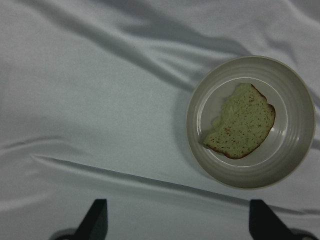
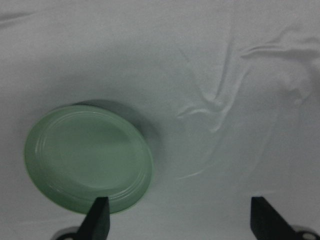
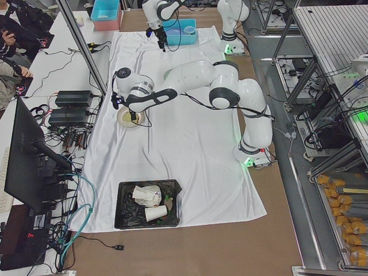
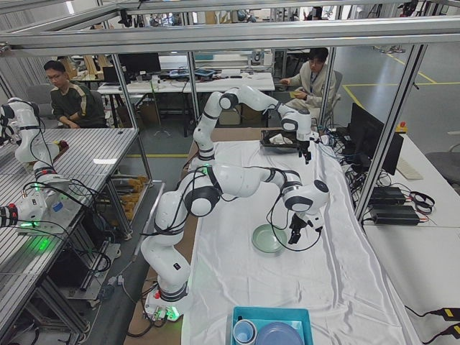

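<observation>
A beige bowl (image 1: pixel 285 125) holding a slice of bread (image 1: pixel 242 125) lies on the white cloth. My left gripper is above and beside it, open and empty; in the camera left view it partly covers the bowl. A pale green plate (image 2: pixel 90 155) lies farther along the cloth, seen whole in the camera right view and mostly hidden in the camera left view. My right gripper hangs open and empty above and beside that plate.
A black bin (image 3: pixel 121 204) with paper and a white cup stands at one end of the cloth. A blue tub (image 4: pixel 302 323) with a plate and cup is at the other end. Monitors and cables line one side; the cloth between has free room.
</observation>
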